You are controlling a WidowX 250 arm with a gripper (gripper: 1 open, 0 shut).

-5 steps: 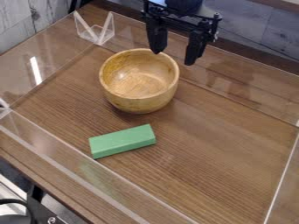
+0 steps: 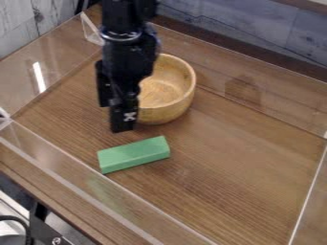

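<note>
My black gripper [image 2: 118, 107] hangs open over the left side of a tan round bowl [image 2: 177, 84], its fingers pointing down near the bowl's left rim. A green rectangular block [image 2: 133, 154] lies flat on the wooden table, a short way below the gripper. The gripper and arm hide part of the bowl.
The wooden table [image 2: 236, 172] is clear to the right and in front. White edges bound it at the left and right. A black cable lies at the bottom left corner.
My gripper has come from the back right over the bowl, moving left and toward the front, lower in the view. The bowl and green block have stayed put.
</note>
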